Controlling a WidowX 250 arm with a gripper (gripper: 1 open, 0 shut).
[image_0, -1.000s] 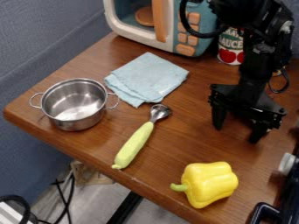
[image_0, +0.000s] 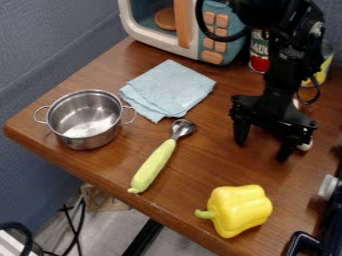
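The black robot gripper (image_0: 261, 135) hangs low over the right side of the wooden table, its tips at the tabletop. A small pale object (image_0: 305, 145) shows just behind its right finger, mostly hidden; whether it is held cannot be told. A steel pot (image_0: 84, 120) with two handles, a folded light blue cloth (image_0: 167, 88), a steel scoop with (image_0: 183, 129) a pale green handle (image_0: 154, 165) and a yellow pepper (image_0: 238, 210) lie left and front of it.
A toy microwave (image_0: 160, 20) stands at the back; a red-and-white can (image_0: 259, 55) and something yellow (image_0: 321, 70) are behind the arm. Black hardware (image_0: 307, 243) sits at the front right edge. The table's middle is fairly clear.
The gripper and arm have shifted slightly left, uncovering more of the objects behind them at the right. The things on the table's left stay still.
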